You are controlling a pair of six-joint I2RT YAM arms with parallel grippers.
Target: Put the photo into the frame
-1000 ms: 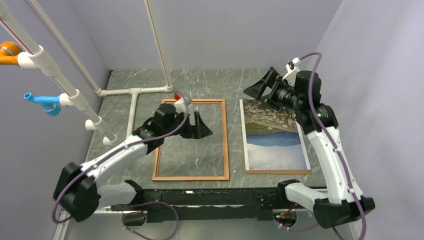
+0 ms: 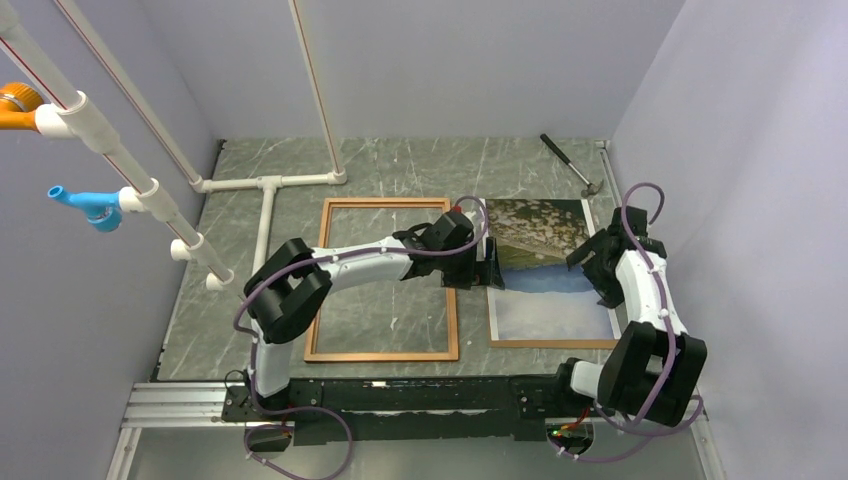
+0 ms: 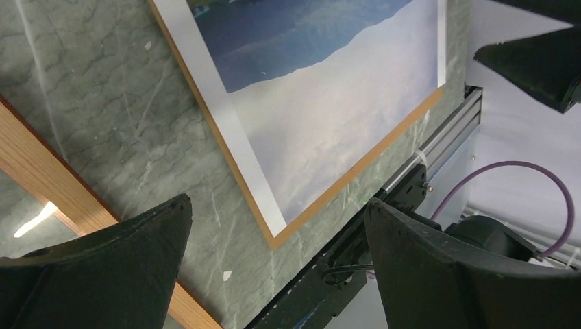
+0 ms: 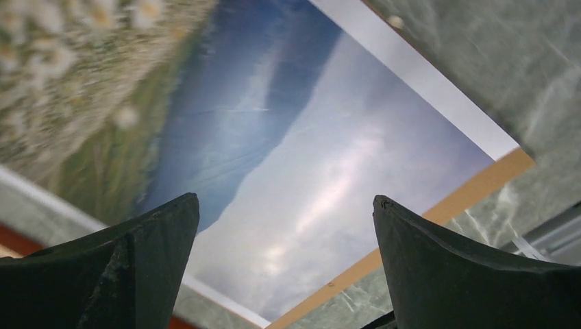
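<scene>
The photo (image 2: 545, 310), a landscape of flowers, blue band and pale sky with a white border, lies flat on a brown backing board (image 2: 560, 344) right of centre. To its left lies the empty wooden frame (image 2: 455, 330), with bare tabletop showing inside it. My left gripper (image 2: 492, 270) is open above the photo's left edge; between its fingers the left wrist view shows tabletop and a corner of the board. Over the photo's right side my right gripper (image 2: 590, 270) stands open, with the photo (image 4: 308, 164), the board's brown edge and some tabletop visible below and between its fingers.
A hammer (image 2: 570, 162) lies at the back right. White pipes (image 2: 265, 215) stand along the left side of the table, with blue (image 2: 95, 207) and orange fittings (image 2: 20, 105) up high. Grey walls enclose the back and right. The back middle of the tabletop is clear.
The left gripper has moved right, from over the wooden frame to the photo's left edge. The right gripper has come down and toward the front, from the photo's far side to its right side.
</scene>
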